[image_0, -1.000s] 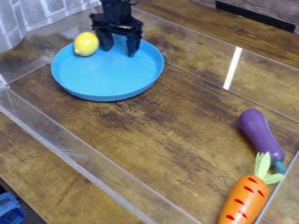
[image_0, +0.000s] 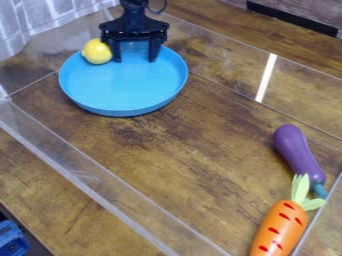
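A blue plate (image_0: 123, 88) lies at the upper left of the camera view. A yellow object (image_0: 96, 52), lemon-like, sits at its back left rim. My black gripper (image_0: 134, 48) is at the back of the plate, just right of the yellow object. It is open and holds nothing.
A purple eggplant (image_0: 295, 153) and an orange carrot (image_0: 278, 228) lie at the right front. Clear plastic walls edge the wooden surface (image_0: 187, 170), whose middle is clear. A blue item (image_0: 8, 238) shows at the lower left.
My gripper has shifted slightly at the back of the plate. The plate, yellow object and vegetables look unchanged.
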